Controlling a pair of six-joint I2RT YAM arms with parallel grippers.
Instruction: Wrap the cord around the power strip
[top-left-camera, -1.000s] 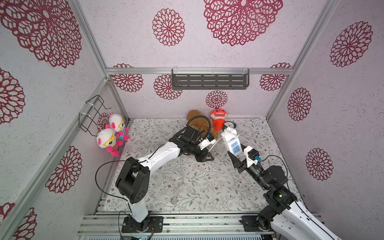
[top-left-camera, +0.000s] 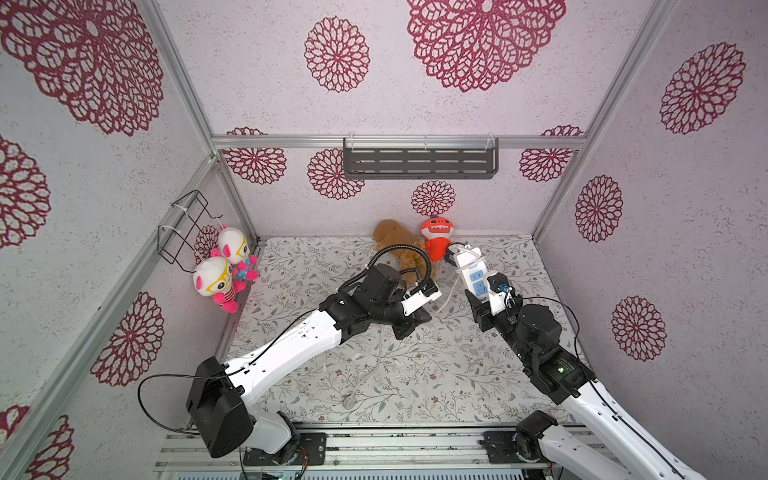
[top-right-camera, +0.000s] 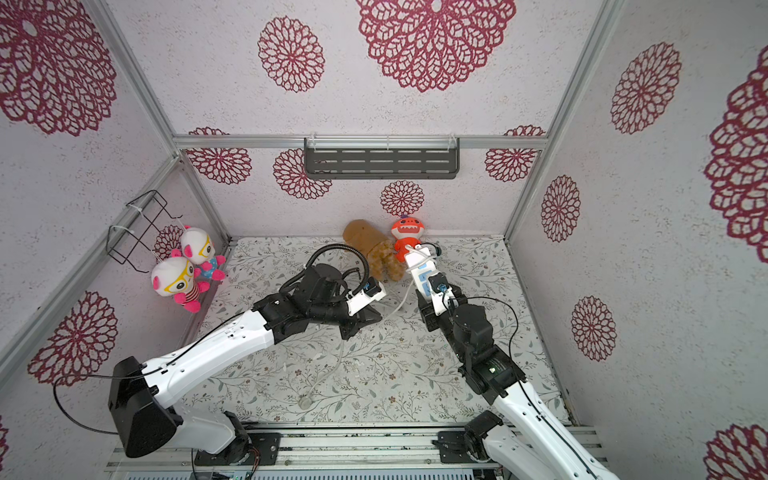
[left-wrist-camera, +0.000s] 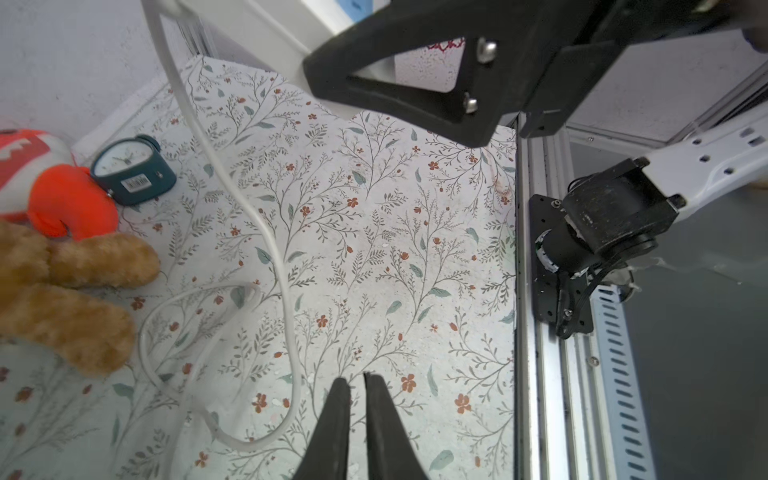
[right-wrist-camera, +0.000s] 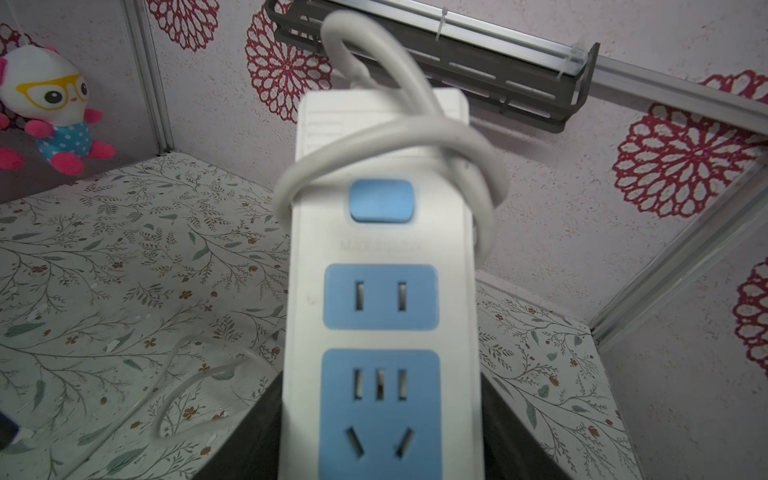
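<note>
My right gripper (top-left-camera: 488, 308) is shut on the white power strip (right-wrist-camera: 382, 232), which it holds raised, sockets facing up. The white cord (right-wrist-camera: 376, 140) loops round the strip's top end, above the blue switch, then hangs down to lie in loose loops on the table (left-wrist-camera: 289, 360) below. My left gripper (top-left-camera: 424, 312) is over the middle of the table, left of the strip, nothing seen held; in the left wrist view its dark fingers show at the bottom, close together.
A brown plush (top-left-camera: 392, 236), an orange plush (top-left-camera: 438, 232) and a clock (left-wrist-camera: 133, 169) sit along the back. A grey shelf (top-left-camera: 420, 164) hangs above; two plush toys (top-left-camera: 214, 276) are at the left wall. The table's front is mostly clear.
The right gripper has moved the strip rightward and turned slightly. My left arm has swung toward the front and left, its gripper ending a little farther from the strip.
</note>
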